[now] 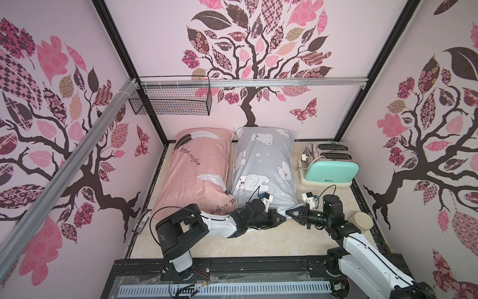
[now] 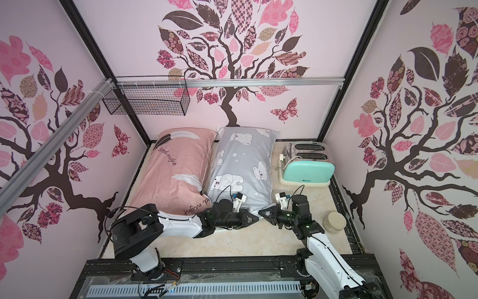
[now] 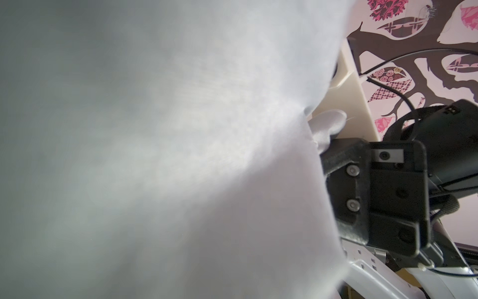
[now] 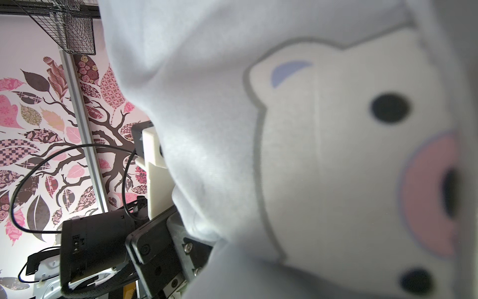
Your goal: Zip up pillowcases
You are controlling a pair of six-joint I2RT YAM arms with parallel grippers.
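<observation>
A grey-blue pillow with white bears lies in the middle, its near end by the table's front. There my left gripper and right gripper point at each other with their tips almost meeting. By the overhead views both are shut at the pillowcase's near edge. Grey cloth fills most of the left wrist view and hides those fingertips. In the right wrist view a printed bear face is close up, and the fingertips are covered too. Any zip or slider is hidden. A pink pillow lies to the left.
A mint-green toaster stands right of the grey pillow, and a round beige jar sits near the right edge. Bare table shows in front of both grippers. A wire basket hangs at the back left.
</observation>
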